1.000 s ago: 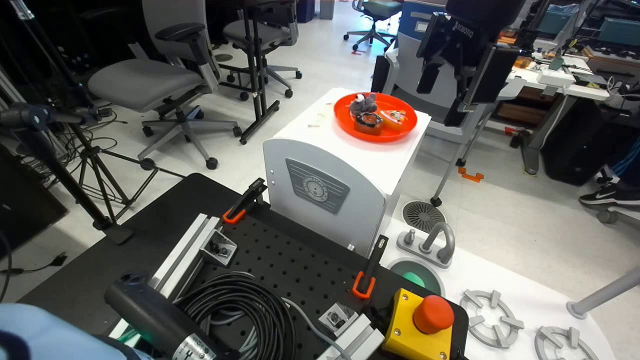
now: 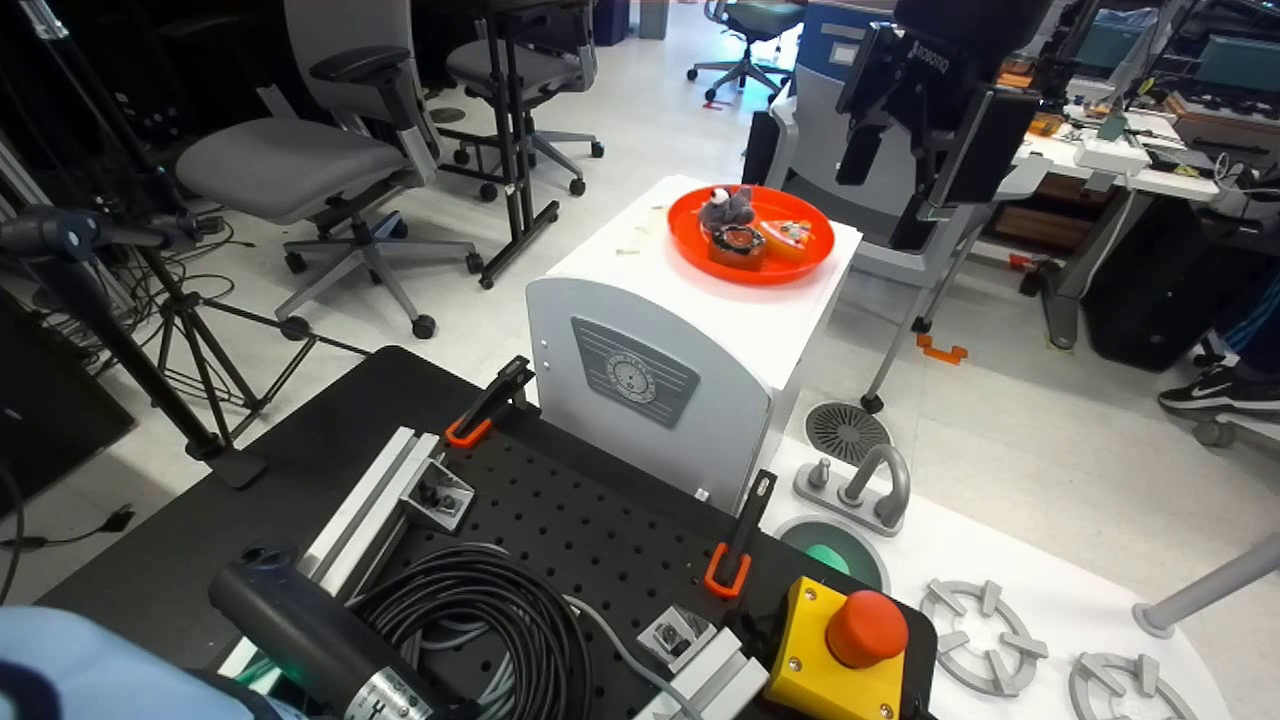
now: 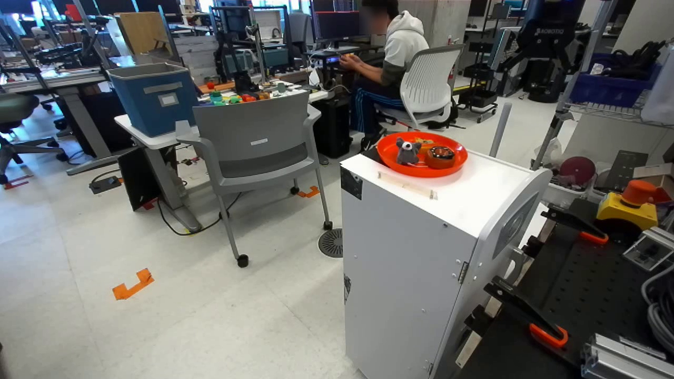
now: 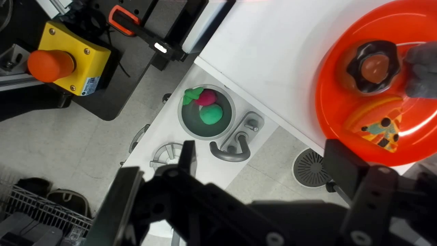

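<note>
My gripper [image 2: 908,180] hangs in the air with its fingers wide apart, open, and nothing shows between them. In the wrist view the red-orange plate [image 4: 326,107] lies on a white cabinet top to the upper right. On it are a brown round toy with dark icing [image 4: 374,69], a grey plush animal [image 4: 424,69] with a pale-eared head, and an orange wedge-shaped piece [image 4: 379,123]. Down in the grey sink bowl [image 4: 189,121] rest a green round toy [image 4: 211,114] and a magenta toy with green leaves [image 4: 206,97].
The white cabinet [image 3: 404,252] stands higher than the sink and stove counter. A curved grey faucet [image 4: 233,155] rises beside the sink. Clamps [image 2: 750,528] and a yellow emergency-stop box [image 2: 828,660] line the black table edge. A grey chair [image 3: 259,139] stands near the cabinet.
</note>
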